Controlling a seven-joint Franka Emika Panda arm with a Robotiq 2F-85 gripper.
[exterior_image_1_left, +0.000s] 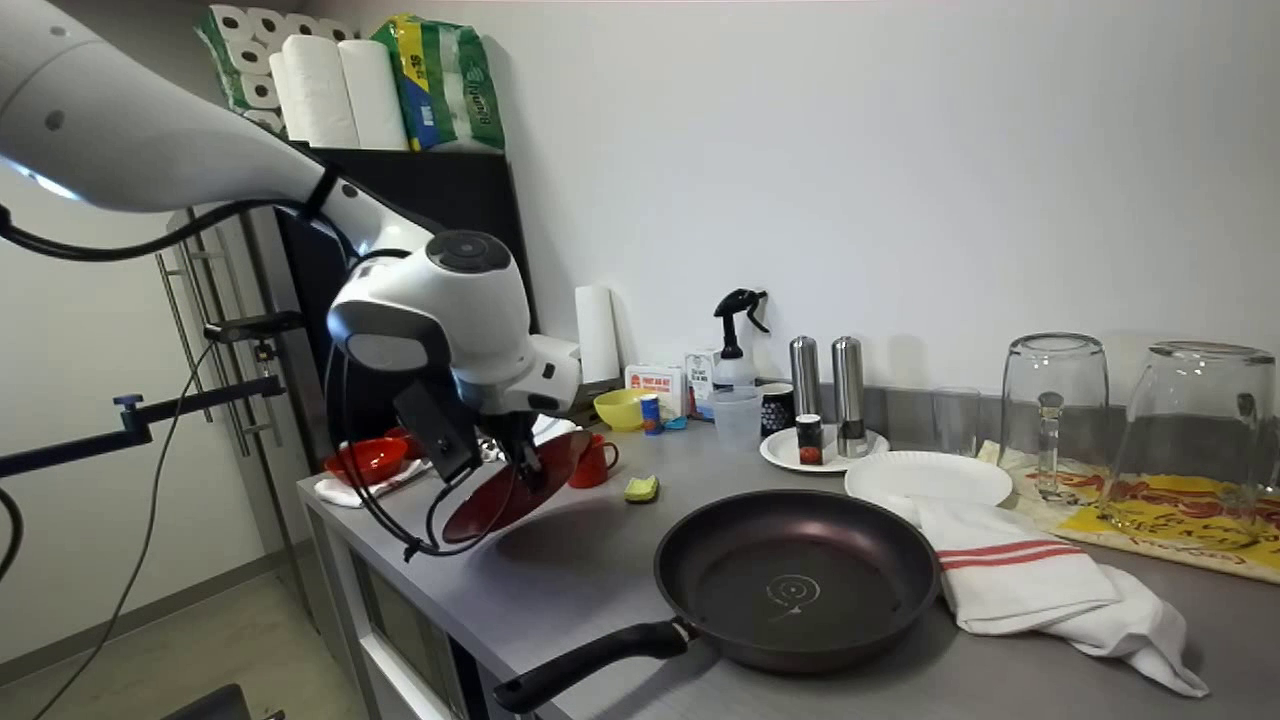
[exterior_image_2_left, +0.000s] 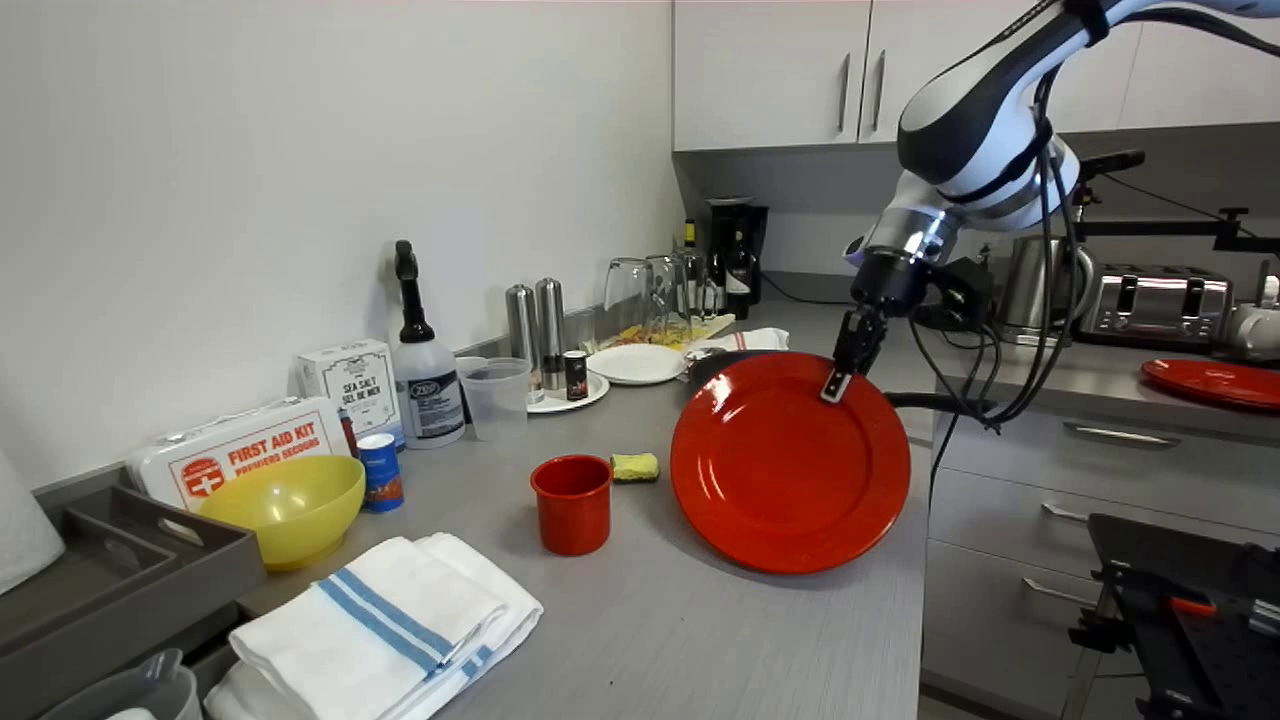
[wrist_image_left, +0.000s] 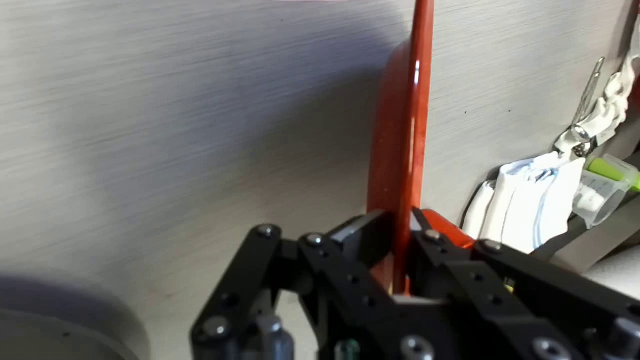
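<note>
A glossy red plate hangs steeply tilted above the grey counter, its face turned toward the second exterior view. My gripper is shut on its upper rim, one finger on each side. Seen in the wrist view, the plate stands almost edge-on between the fingers, and its shadow falls on the counter to the left. From the first exterior view the dark underside of the plate shows below the wrist, with the gripper partly hidden by cables. Whether the plate's lower edge clears the counter is hard to tell.
Close by stand a red mug and a yellow-green sponge. A large black pan fills the counter's front. Folded towels, a yellow bowl and a spray bottle stand farther along. Bare counter lies below the plate.
</note>
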